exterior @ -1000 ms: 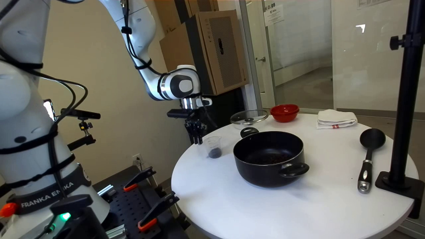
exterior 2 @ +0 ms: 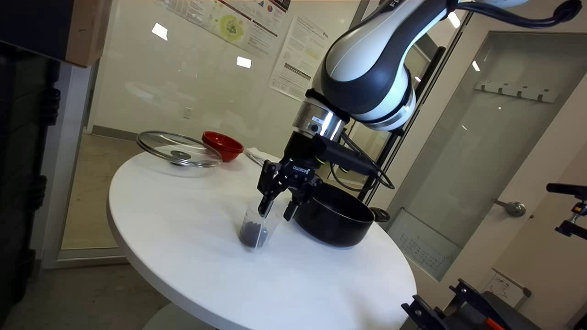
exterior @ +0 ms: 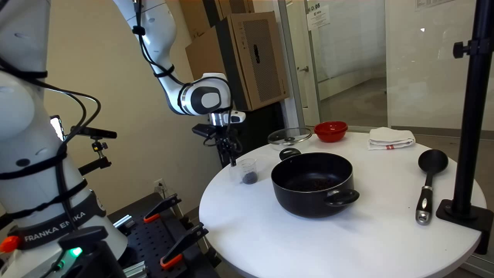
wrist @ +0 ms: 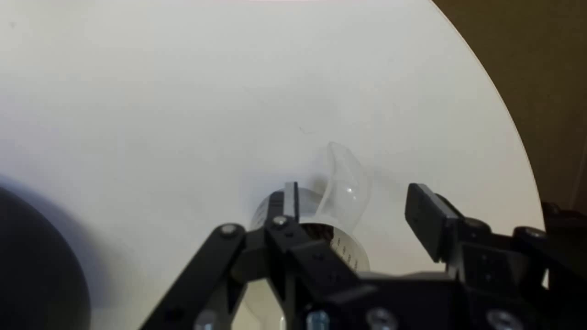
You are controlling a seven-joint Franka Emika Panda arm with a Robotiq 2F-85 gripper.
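A clear measuring cup [exterior: 248, 171] with dark contents in its bottom stands upright near the table's edge. My gripper [exterior 2: 277, 212] points down just above it, its fingers apart and nothing visibly held. In exterior view 2 one finger [exterior 2: 265, 206] overlaps the upper part of the cup [exterior 2: 254, 235], and the other is off to its right. From the wrist, one finger [wrist: 275, 209] covers part of the cup [wrist: 355, 253]; whether it is inside or outside the rim, I cannot tell. A transparent curved piece [wrist: 352, 189] shows beside the cup.
A black pot [exterior: 308, 199] stands close to the cup. Farther back are a glass lid [exterior: 289, 136], red bowls [exterior: 330, 132] and a folded towel [exterior: 391, 138]. A black ladle [exterior: 428, 185] lies by the pole [exterior: 465, 139]. The table's front is clear.
The arm has shifted and the gripper has turned and tilted somewhat, staying close beside the cup. The cup and pot have not moved visibly.
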